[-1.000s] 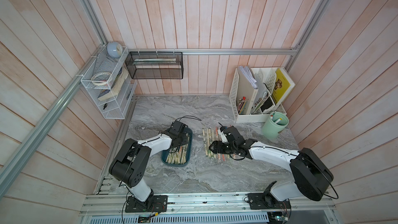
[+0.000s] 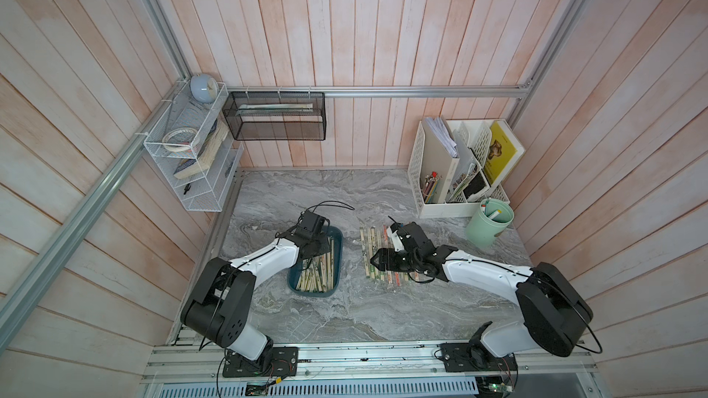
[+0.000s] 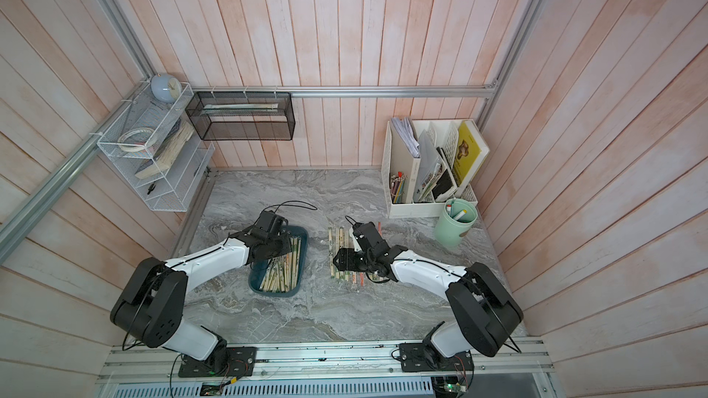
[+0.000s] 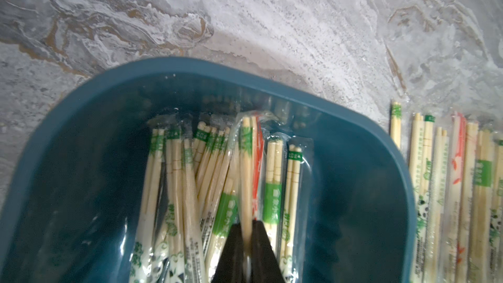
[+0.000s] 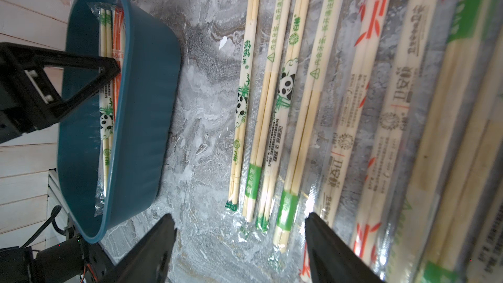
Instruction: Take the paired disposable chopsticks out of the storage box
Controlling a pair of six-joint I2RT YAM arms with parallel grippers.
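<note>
In the left wrist view, my left gripper is shut on a wrapped chopstick pair [image 4: 246, 173], gripped about a third of the way from its back end, over the teal storage box [image 4: 335, 110]. Several other wrapped pairs [image 4: 272, 183] lie lengthwise in that box around it. From the right wrist view, the left gripper's black fingers [image 5: 107, 68] reach over the box's interior. My right gripper stands open, its fingers wide apart with nothing held, above a row of wrapped chopsticks [image 5: 309, 104] on the marble table. Part of that row is hidden by the right arm in both top views.
A white file holder [image 2: 450, 210] and a green cup [image 2: 488, 228] stand at the back right. A black wire basket [image 2: 274, 132] and white shelves [image 2: 202, 169] hang at the back left. Bare table [image 2: 361, 317] lies in front of the box and row.
My left arm and gripper have shifted a little to the left over the box. The right arm is nearly where it was, and the box and the row look the same.
</note>
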